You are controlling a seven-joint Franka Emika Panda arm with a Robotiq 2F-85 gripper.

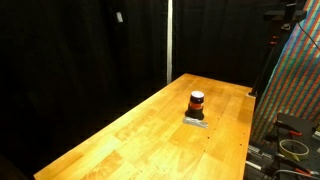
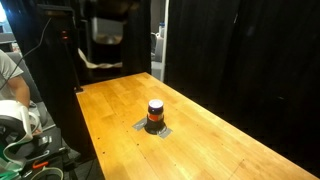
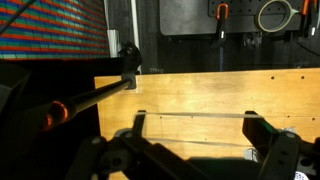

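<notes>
A dark jar-like object with a white top and a red-orange band (image 1: 196, 103) stands upright on the wooden table (image 1: 130, 135). In the second exterior view the same jar (image 2: 155, 116) is near the middle of the tabletop. A flat grey strip (image 1: 195, 122) lies at its base. Seen in the wrist view, my gripper is open, its fingers wide apart above bare wood, with nothing between them. The jar is not clearly visible there; only a small pale patch shows by the right finger.
Beyond one table edge, cables and tools (image 3: 283, 14) lie on a dark surface. A blurred dark shape (image 2: 105, 35), perhaps part of the arm, fills the upper left of the second exterior view. A person (image 2: 14, 85) sits at its left edge. Most of the tabletop is clear.
</notes>
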